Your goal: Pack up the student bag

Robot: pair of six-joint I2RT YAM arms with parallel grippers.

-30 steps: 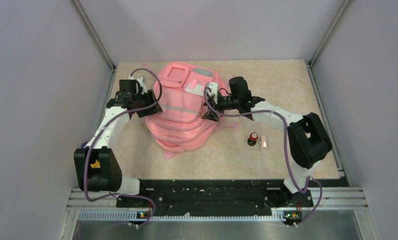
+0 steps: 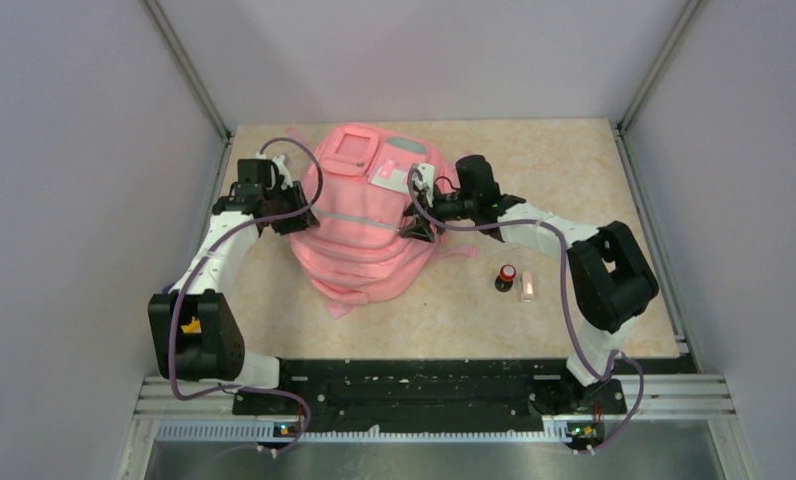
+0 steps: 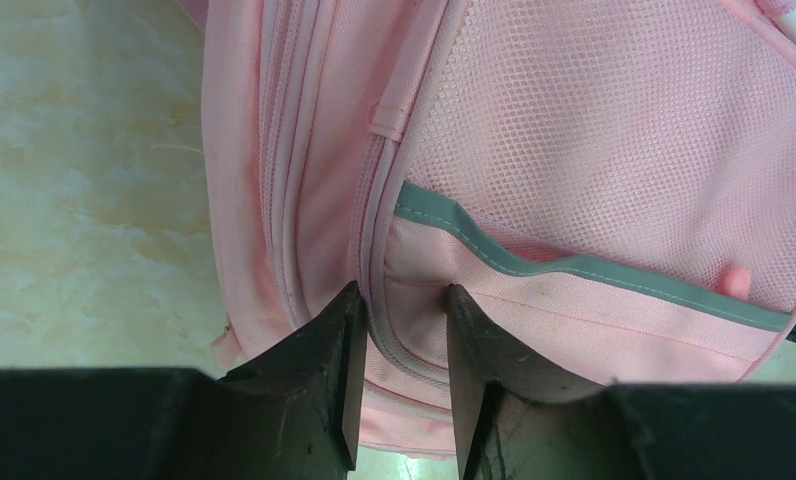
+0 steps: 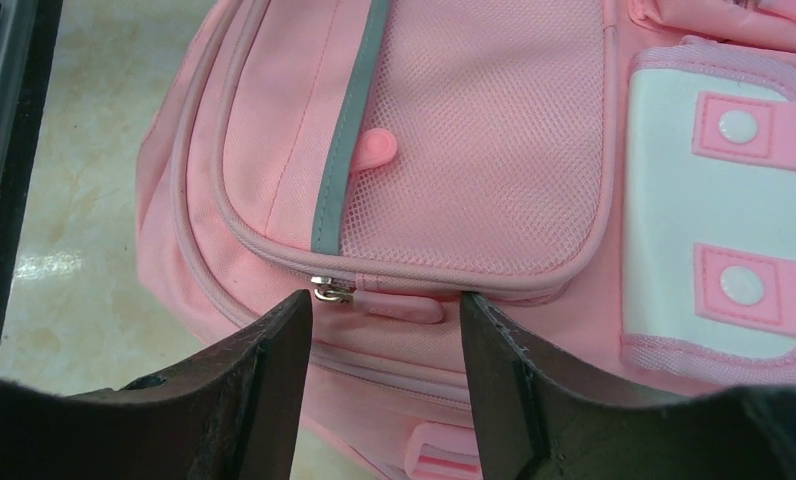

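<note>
The pink student bag (image 2: 354, 265) lies on the table with its grey-edged mesh pocket and pale card panel (image 2: 389, 177) facing up. At its left edge, my left gripper is part open, its fingertips on either side of the piped zip seam (image 3: 379, 225). Over the bag's right side, my right gripper is part open too. A pink zip pull (image 4: 399, 306) with a metal slider (image 4: 332, 290) lies between its fingers, with gaps visible at both sides. The bag's inside is hidden.
A dark bottle with a red cap (image 2: 506, 279) and a small pale pink item (image 2: 527, 287) stand to the right of the bag. Table space at the far right and front is bare. Something yellow (image 2: 191, 326) shows by the left arm.
The right gripper has shifted slightly over the bag's right side, ending near where it was a second ago. The left gripper has moved very slightly left. The bag lies still.
</note>
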